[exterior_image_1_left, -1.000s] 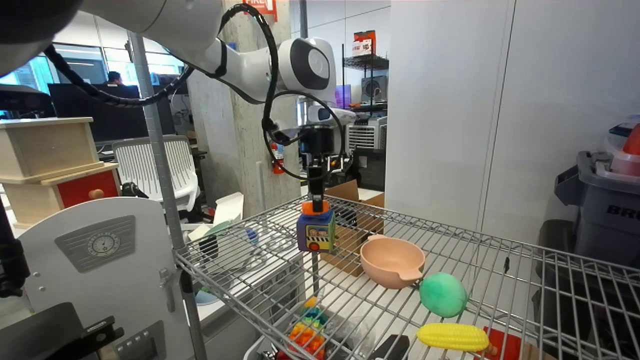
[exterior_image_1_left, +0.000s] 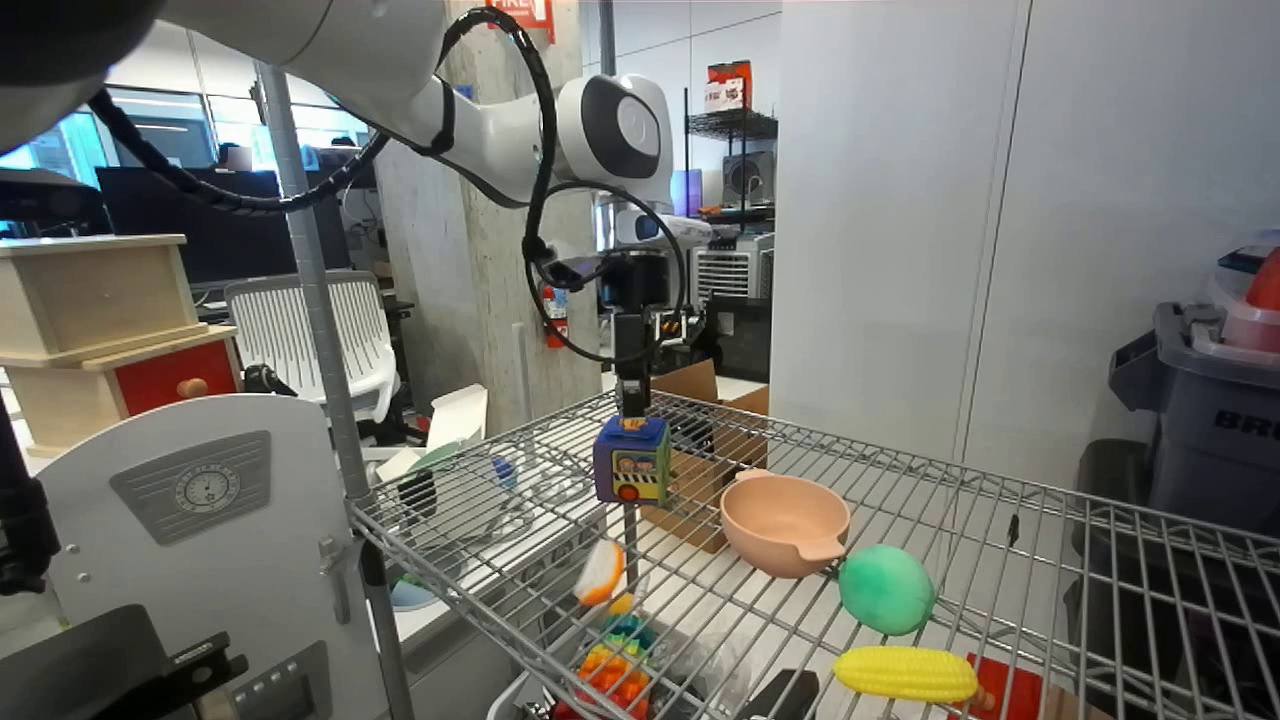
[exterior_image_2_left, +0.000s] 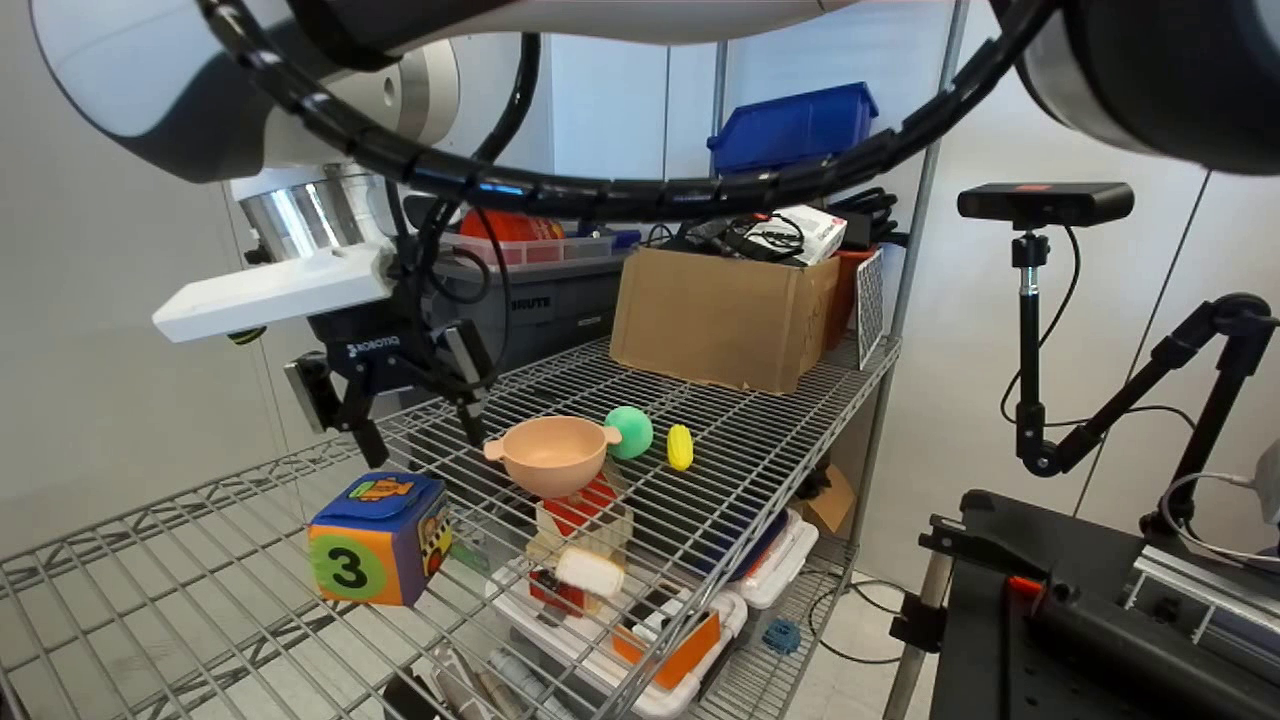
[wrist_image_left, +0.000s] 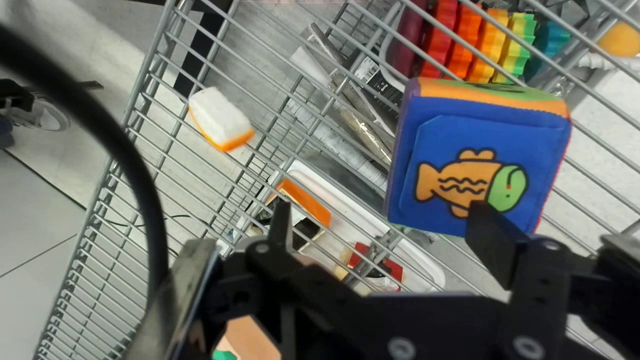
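Note:
A soft cube (exterior_image_2_left: 381, 536) with a blue fish face, an orange side with a 3 and a vehicle picture sits on the wire shelf. Above it, my gripper (exterior_image_2_left: 422, 434) has its fingers spread with nothing between them; in the wrist view the cube (wrist_image_left: 480, 162) is beyond the right finger. A small white-and-orange piece (exterior_image_1_left: 600, 572) is off to the cube's side. Seen from the wrist, this piece (wrist_image_left: 220, 119) looks slightly blurred over the shelf wires; I cannot tell whether it is resting or in motion.
Farther along the rack are a peach bowl (exterior_image_1_left: 786, 523), a green ball (exterior_image_1_left: 885, 589) and a yellow corn cob (exterior_image_1_left: 906, 674). A cardboard box (exterior_image_2_left: 708, 318) stands at the rack's far end. Open wire surface (exterior_image_2_left: 132, 588) lies near the cube.
The orange piece was at the fingertips just above the cube. Now it is away from the gripper, lower and toward the rack's front edge. The fingers have opened; arm and cube look unmoved.

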